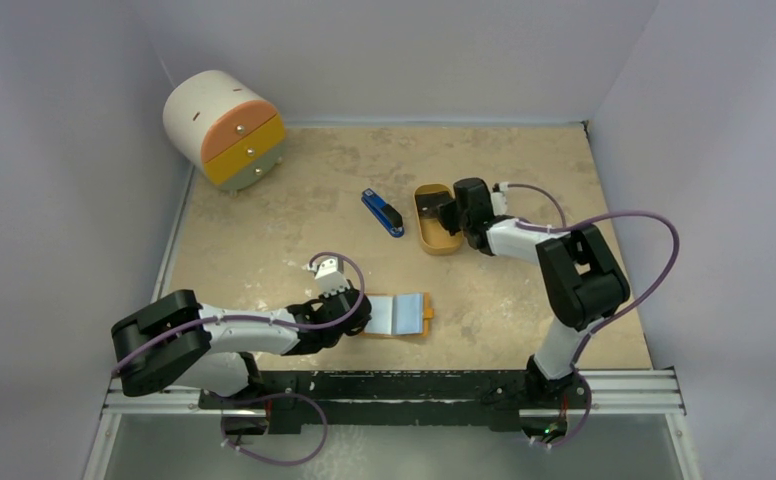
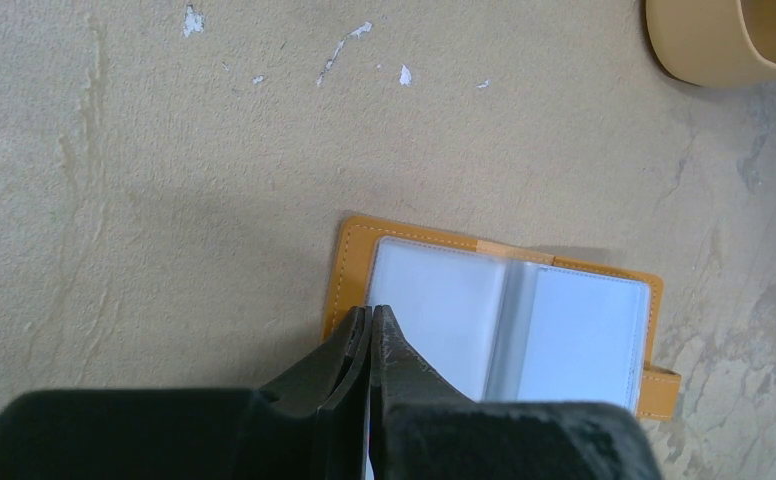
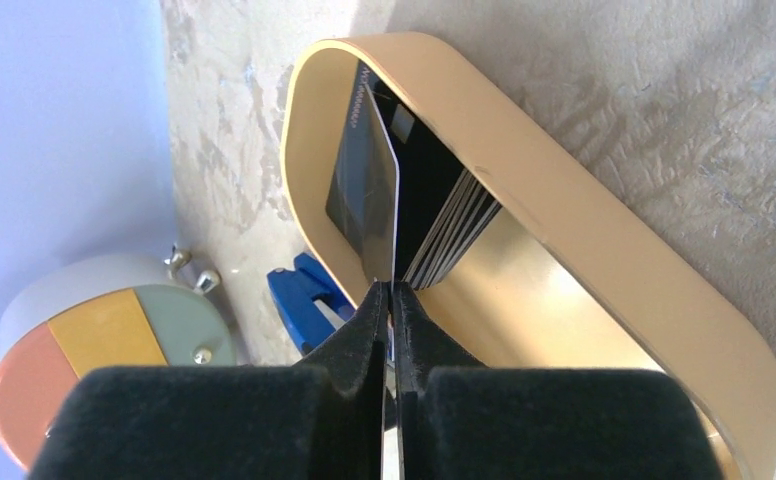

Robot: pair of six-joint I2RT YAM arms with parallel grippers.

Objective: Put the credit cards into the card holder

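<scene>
A tan tray (image 3: pixel 624 285) holds several dark credit cards, stacked at its far end. My right gripper is shut on the edge of one dark card (image 3: pixel 380 190), which stands up edge-on over the stack (image 3: pixel 454 225). In the left wrist view the card holder (image 2: pixel 584 335) lies spread, brown with clear sleeves. At its left border my left gripper has its tips together; nothing shows between them. From above, the left gripper's body covers the holder's left side.
A blue stapler (image 1: pixel 382 213) lies just left of the tray. The white drawer cabinet (image 1: pixel 226 128) stands at the back left. Between the tray and the card holder the table (image 1: pixel 394 265) is bare.
</scene>
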